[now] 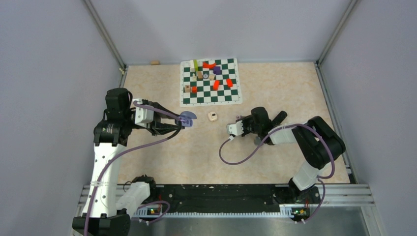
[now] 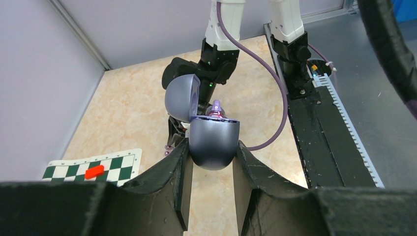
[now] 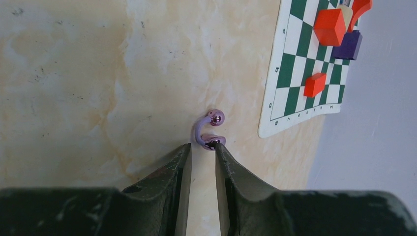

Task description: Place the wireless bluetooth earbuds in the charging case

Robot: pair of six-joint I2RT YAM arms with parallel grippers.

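The charging case (image 2: 214,142), metallic blue-grey with its lid (image 2: 181,98) open, is held up by my left gripper (image 1: 182,123), shut on it; a purple piece shows inside the case. On the table, a purple earbud (image 3: 211,140) with a curved hook and a round tip lies just beyond the fingertips of my right gripper, which stands open low over the surface with nothing between its fingers. In the top view the earbud is mostly hidden by the right arm.
A checkered board (image 1: 210,98) with several coloured blocks lies at the back. A small cream object (image 1: 212,116) sits on the table between the two grippers. The table's front middle is clear apart from the right arm's hanging cable.
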